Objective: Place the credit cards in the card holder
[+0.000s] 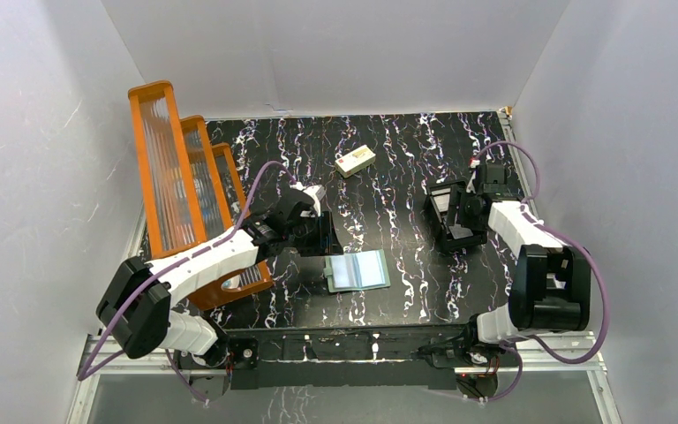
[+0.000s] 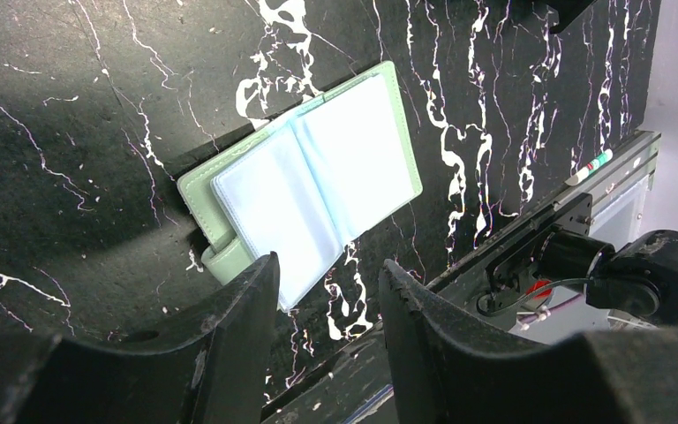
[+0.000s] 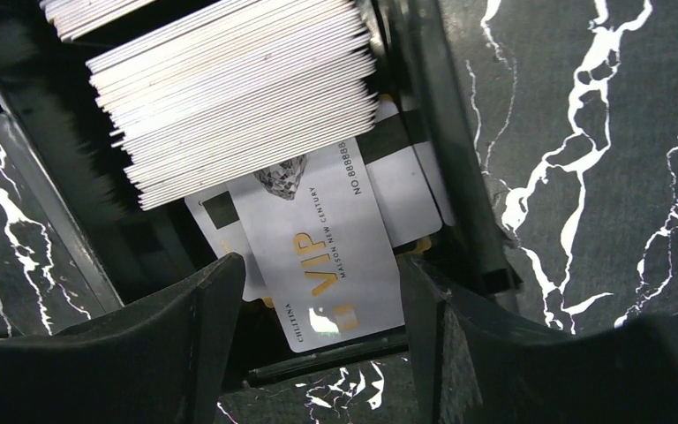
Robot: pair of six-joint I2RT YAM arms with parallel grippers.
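The green card holder (image 2: pixel 300 185) lies spread open on the dark marbled table, its pale sleeves (image 2: pixel 357 141) facing up. My left gripper is open above the holder's near edge, nothing between its fingers. On the right, a black box (image 1: pixel 441 216) holds a stack of white cards (image 3: pixel 238 88) standing on edge. In front of the stack, a silver VIP card (image 3: pixel 327 247) lies on top of other pale cards (image 3: pixel 402 190). Over this card my right gripper is open, one finger to each side of it; whether they touch it, I cannot tell.
A small cream box (image 1: pixel 355 161) sits at the table's back middle. Orange-framed racks (image 1: pixel 190 168) lean along the left side. Clear table lies between the holder and the black box. The box's walls (image 3: pixel 459 150) rise close around my right gripper.
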